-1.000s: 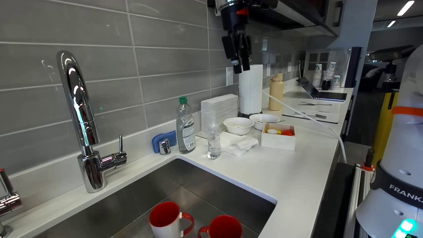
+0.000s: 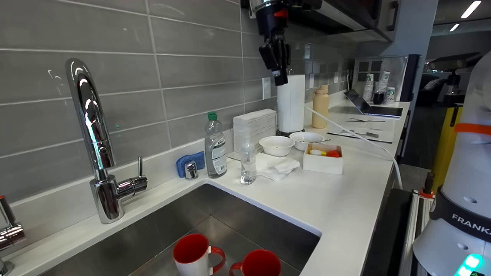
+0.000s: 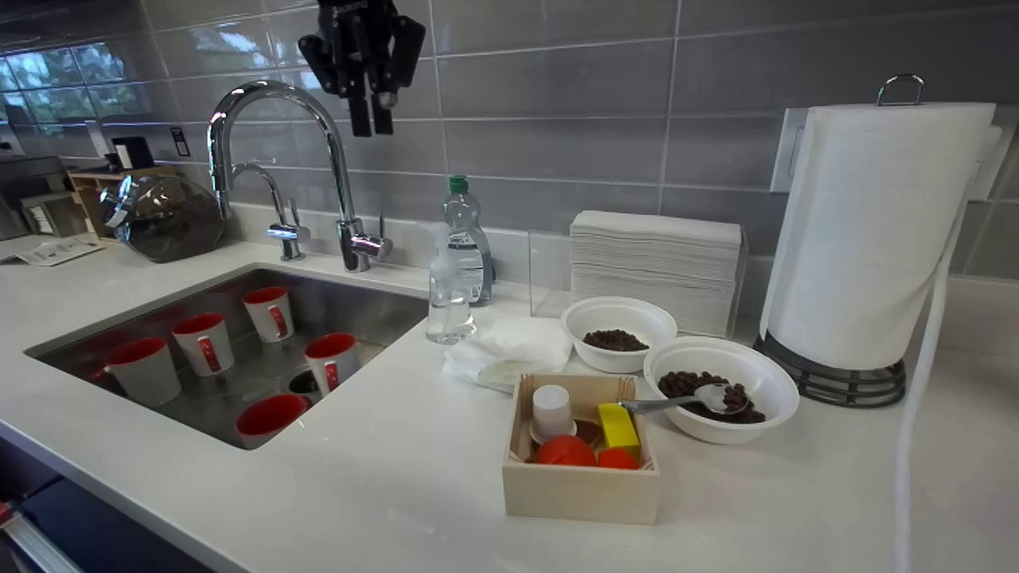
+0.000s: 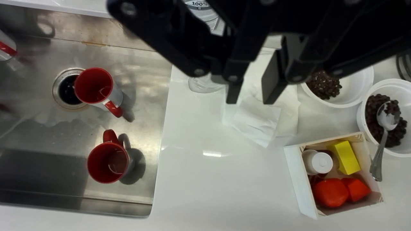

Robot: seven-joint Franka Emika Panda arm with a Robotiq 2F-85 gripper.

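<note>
High above the counter hangs my gripper (image 3: 372, 126), pointing down, its fingers part open and close together with nothing between them. From the wrist view, a folded white napkin (image 4: 256, 121) lies on the counter below the fingertips. A clear bottle (image 3: 449, 296) stands beside the napkin, near a green-capped soap bottle (image 3: 468, 239). Farther right are two white bowls of dark brown pieces, the nearer bowl (image 3: 778, 391) with a spoon (image 3: 712, 396) in it. A wooden box (image 3: 578, 492) holds a white cup, a yellow block and red items.
Several red-and-white mugs stand in the steel sink (image 4: 50, 169), one mug (image 4: 115, 96) beside the drain. Behind it rises a tall faucet (image 2: 89, 115). A napkin stack (image 3: 654, 267) and paper towel roll (image 3: 869, 229) line the wall. The front counter is clear.
The gripper's fingers have come closer together than a second ago. The arm holds about the same place, and the objects on the counter and in the sink have not moved.
</note>
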